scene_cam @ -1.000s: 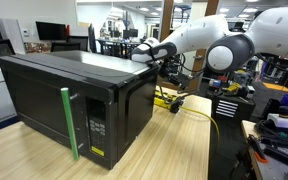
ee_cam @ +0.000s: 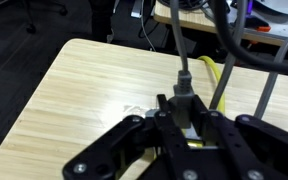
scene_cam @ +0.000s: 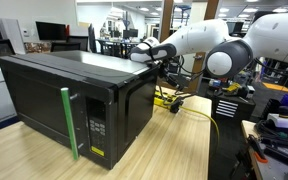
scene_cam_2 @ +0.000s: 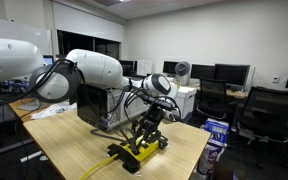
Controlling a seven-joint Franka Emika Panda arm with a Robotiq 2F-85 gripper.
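Observation:
A dark cable (ee_cam: 178, 38) comes down to a dark end piece (ee_cam: 183, 92) at the tips of my gripper in the wrist view. The gripper looks shut on this cable, though its fingers are partly hidden. In exterior view 2, the arm's end hangs over the table amid loops of black cord, above a yellow device (scene_cam_2: 142, 151). Much of that device is hidden in the wrist view by the gripper and cable.
A black microwave (scene_cam: 59, 105) with a green handle (scene_cam: 70, 122) stands on the wooden table (scene_cam_2: 89, 142). A yellow cord (scene_cam_2: 100, 166) leads from the yellow device toward the near side. Bare tabletop (ee_cam: 76, 98) lies left of the gripper in the wrist view.

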